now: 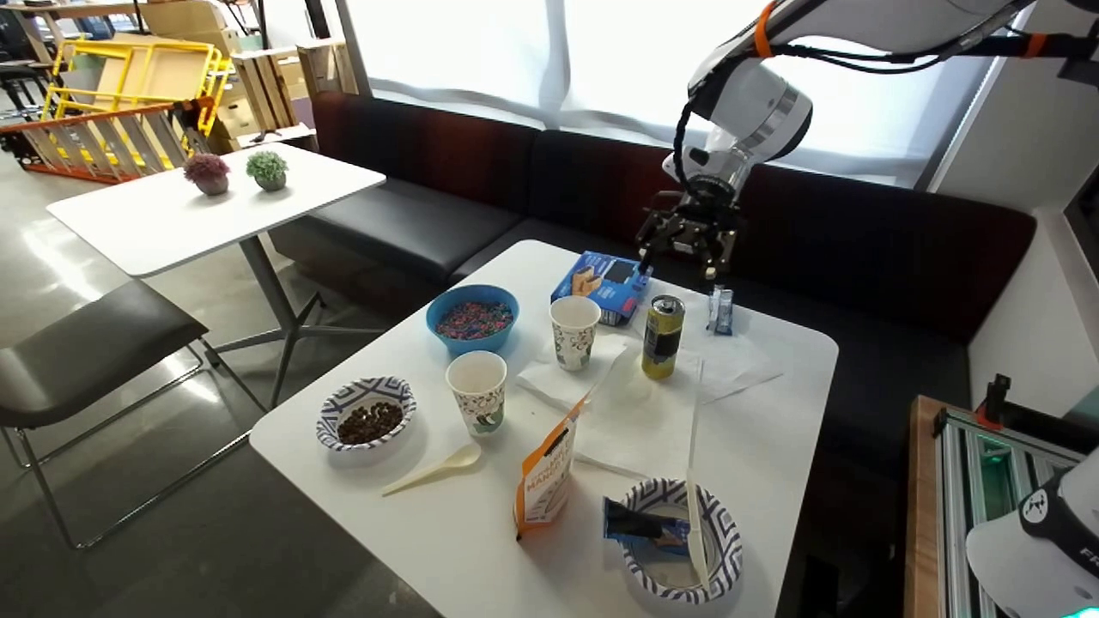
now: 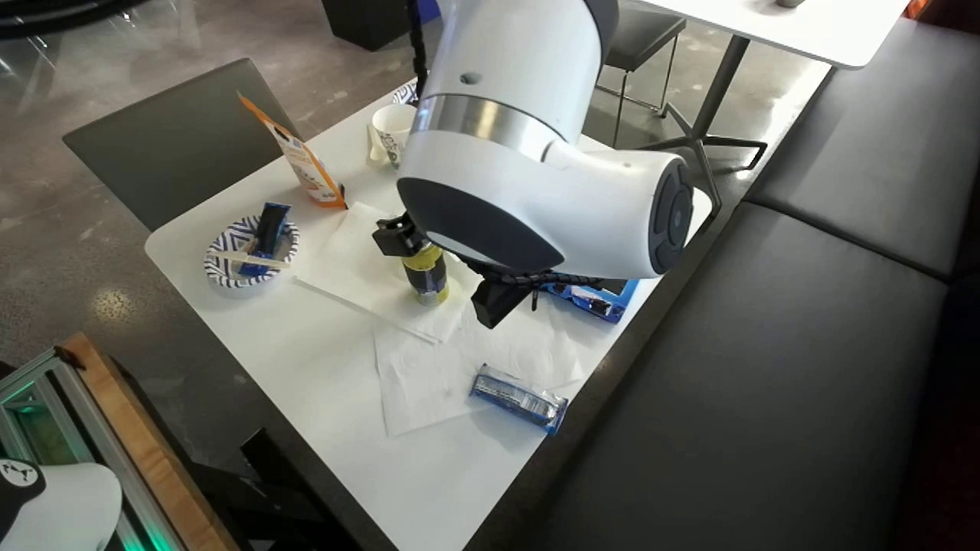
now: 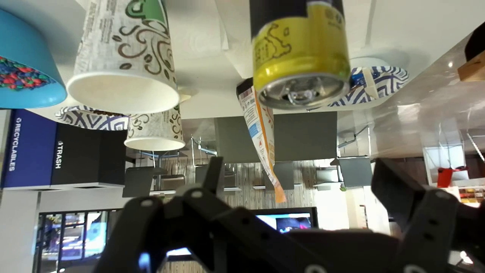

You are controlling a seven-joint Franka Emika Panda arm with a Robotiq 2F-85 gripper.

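My gripper [image 1: 680,263] stands open at the far side of the white table, with nothing between its fingers. In the wrist view its black fingers [image 3: 400,191] are spread wide apart. The yellow and black can [image 1: 662,338] stands upright on white paper, apart from the gripper and nearer the table's middle. In the wrist view the can [image 3: 300,52] appears upside down, at the top. Two patterned paper cups, a nearer one [image 3: 125,59] and a farther one [image 3: 155,129], stand to the left there. A blue snack box [image 1: 603,287] lies by the far edge.
A blue bowl [image 1: 473,319], a bowl of brown bits [image 1: 367,412], a spoon [image 1: 433,469] and an upright orange bag [image 1: 546,479] occupy the table. A patterned bowl [image 1: 726,546] holds a wrapper and a utensil. A wrapped bar [image 2: 519,398] lies near the bench-side edge.
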